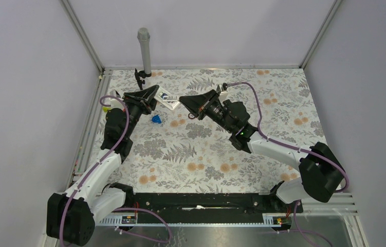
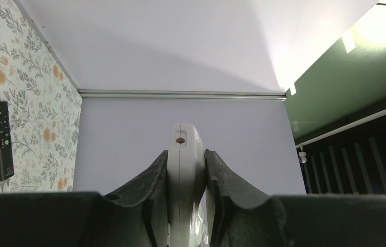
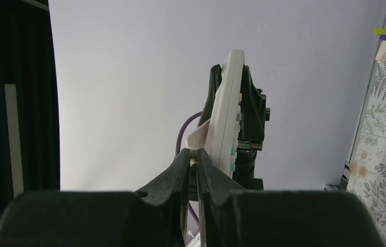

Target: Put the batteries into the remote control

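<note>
My left gripper (image 1: 154,92) is shut on the white remote (image 1: 168,102), which also fills the space between the fingers in the left wrist view (image 2: 183,180). From the right wrist view, the remote (image 3: 226,113) stands on edge, with a pale flat piece (image 3: 198,133) angled off it, probably its battery cover. My right gripper has its fingertips close together at that piece, at the remote's right end in the top view; whether it grips the piece is hard to tell.
A blue object (image 1: 157,119) lies below the remote. A black remote (image 2: 0,139) lies on the patterned table. Yellow and purple blocks sit at the left edge. The table's right part is clear.
</note>
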